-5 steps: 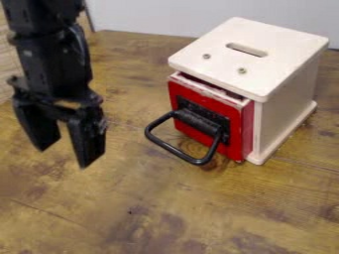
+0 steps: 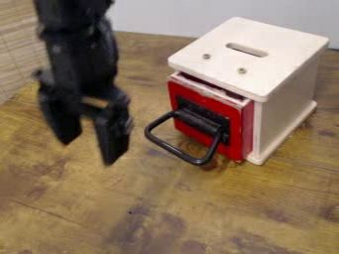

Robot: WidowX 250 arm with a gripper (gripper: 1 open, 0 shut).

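A pale wooden box (image 2: 283, 111) with a slot and two screws on top stands at the right. Its red front panel (image 2: 233, 134) faces left and carries a black looped handle (image 2: 195, 159) that sticks out low. My black gripper (image 2: 85, 130), blurred, hangs at the left, apart from the handle, its two fingers open with nothing seen between them.
The wooden table (image 2: 159, 213) is clear in front and around the box. A woven mat or panel (image 2: 16, 60) lies at the far left edge, and a white wall runs along the back.
My gripper has moved rightward over the last second and is still open. The box and its handle look unchanged.
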